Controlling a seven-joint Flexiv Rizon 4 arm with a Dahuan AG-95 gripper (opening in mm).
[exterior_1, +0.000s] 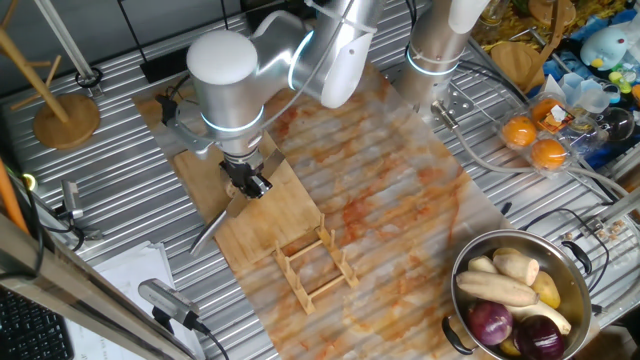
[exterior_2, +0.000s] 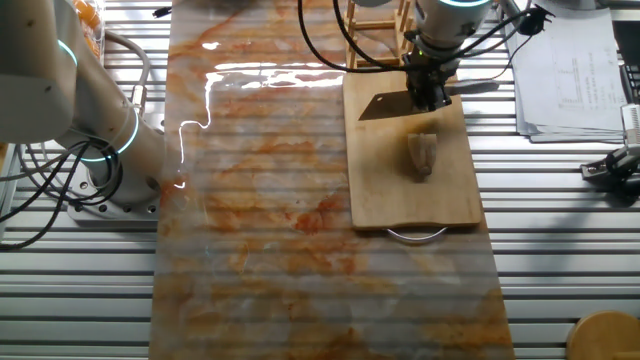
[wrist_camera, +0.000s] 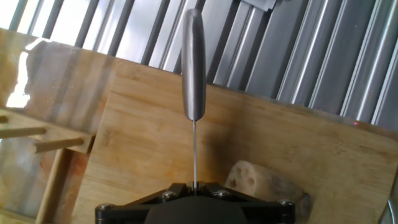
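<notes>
My gripper (exterior_1: 255, 188) is shut on a knife, whose grey handle (wrist_camera: 194, 65) sticks out one side and whose broad blade (exterior_2: 388, 105) shows on the other. The knife is held edge-on above the wooden cutting board (exterior_2: 370, 190). On that board lies a piece of lotus root (exterior_2: 422, 155), its holed cut face (wrist_camera: 241, 178) turned towards the knife in the wrist view. A gap along the board separates the blade from the root in exterior view 2. In exterior view 1 the root is hidden behind the gripper and arm.
A wooden rack (exterior_1: 316, 270) stands by the board's end. A metal pot (exterior_1: 468, 330) of vegetables is at the front right. Orange fruits in a clear pack (exterior_1: 548, 153) lie at the back right. The marbled mat (exterior_2: 260, 250) is largely bare.
</notes>
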